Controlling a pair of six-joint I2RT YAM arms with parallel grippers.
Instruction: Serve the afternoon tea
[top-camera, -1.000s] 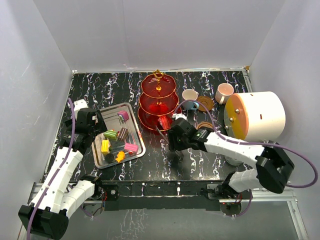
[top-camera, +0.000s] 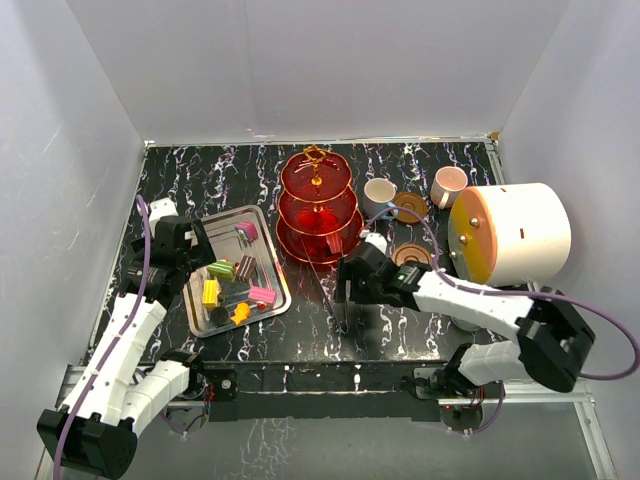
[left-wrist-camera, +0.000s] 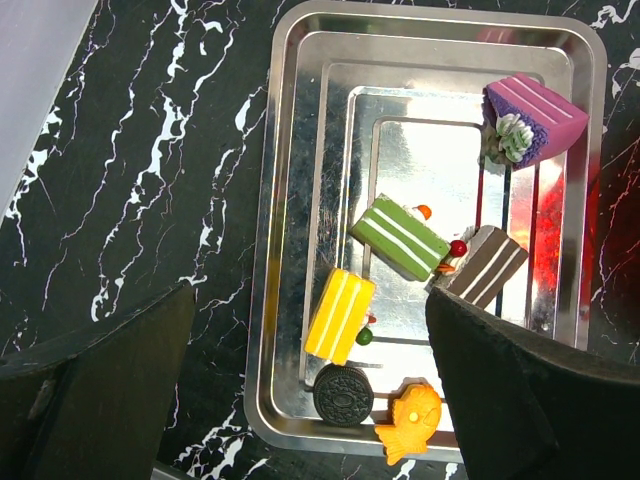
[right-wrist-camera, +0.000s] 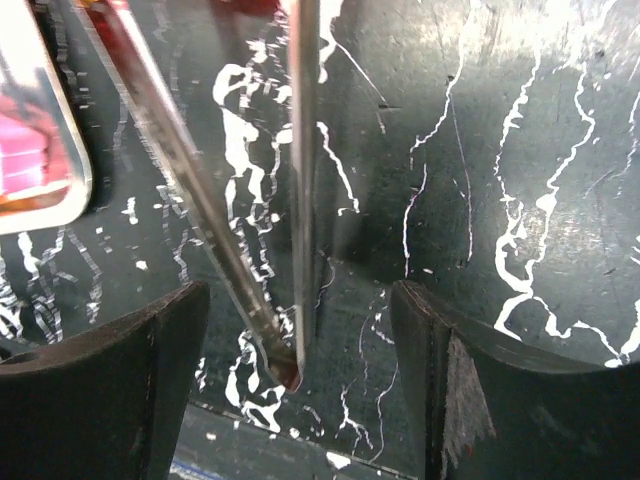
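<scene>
Several toy cakes lie on the metal tray (left-wrist-camera: 268, 250): a yellow slice (left-wrist-camera: 340, 316), a green slice (left-wrist-camera: 400, 237), a brown slice (left-wrist-camera: 487, 267), a purple-pink slice (left-wrist-camera: 545, 115), a black cookie (left-wrist-camera: 343, 395) and an orange fish-shaped piece (left-wrist-camera: 411, 421). My left gripper is open above the tray's left side, nothing between its fingers. The red three-tier stand (top-camera: 316, 215) rises at the back centre. Tongs (right-wrist-camera: 303, 190) lean with their far end at the stand's bottom tier. My right gripper stands open around their near end, apart from both arms.
Two cups, one white-and-blue (top-camera: 380, 196) and one pink (top-camera: 449, 186), stand at the back right near brown coasters (top-camera: 409, 207). A cream and orange rounded box (top-camera: 525, 235) fills the right side. The front middle counter is clear.
The right gripper moved right. The tongs' near end has swung slightly. My left arm and the cakes stay put.
</scene>
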